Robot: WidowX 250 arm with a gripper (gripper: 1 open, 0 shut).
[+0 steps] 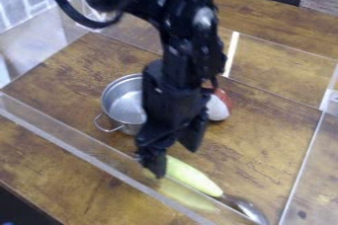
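Note:
The black gripper (pixel 172 148) hangs low over the wooden surface, its fingers open and at the upper end of a pale yellow corn-like piece (pixel 196 180). Whether it touches that piece is unclear. A steel pot (pixel 126 101) stands to the left behind the gripper, partly hidden by it. A white and red object (pixel 219 107) lies behind the gripper on the right. A metal utensil (pixel 248 210) lies at the lower end of the yellow piece.
A clear low barrier runs diagonally along the front left and another along the right. The wooden surface (pixel 278 150) is otherwise bare at the right and at the back left.

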